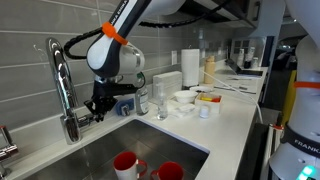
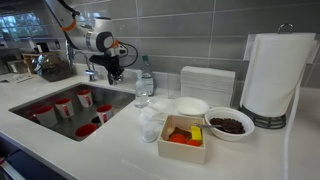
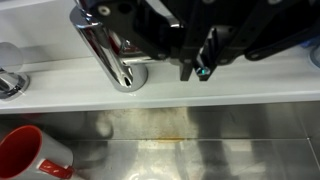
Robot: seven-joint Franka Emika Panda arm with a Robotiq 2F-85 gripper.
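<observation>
My gripper (image 1: 98,115) hangs over the back edge of the sink (image 1: 85,157), just right of the tall chrome faucet (image 1: 65,90). In the wrist view, the fingertips (image 3: 186,72) are together above the pale ledge behind the sink, with a small teal spot beside them that I cannot identify. The chrome faucet base (image 3: 125,72) stands close to the left of them. A red and white mug (image 1: 126,165) sits in the sink, well apart from the gripper, with a second red mug (image 1: 170,171) to its right.
Several more red cups (image 2: 45,116) stand in the sink. A clear bottle (image 2: 147,76) is by the wall right of the arm. Along the counter are a food box (image 2: 181,150), a bowl of dark food (image 2: 231,124) and a paper towel roll (image 2: 275,75). The front counter is clear.
</observation>
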